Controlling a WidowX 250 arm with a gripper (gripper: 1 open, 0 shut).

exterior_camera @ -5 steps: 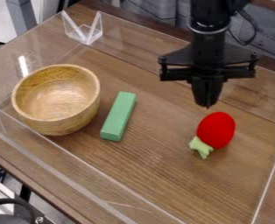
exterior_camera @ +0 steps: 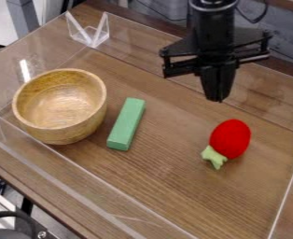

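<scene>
The black gripper (exterior_camera: 216, 89) hangs over the upper middle right of the wooden table, shut with nothing visible between its fingers. Below and a little right of it lies a red object with a pale green leafy end (exterior_camera: 231, 137), like a radish or strawberry toy. A flat green block (exterior_camera: 125, 124) lies left of centre. A large wooden bowl (exterior_camera: 61, 122) sits at the left.
A clear plastic holder (exterior_camera: 90, 28) stands at the back left. The table (exterior_camera: 161, 196) is bare across the front and middle. Cables lie beyond the left edge and at the bottom left corner.
Over the last second the gripper has moved back, away from above the red object. The objects on the table have not visibly moved.
</scene>
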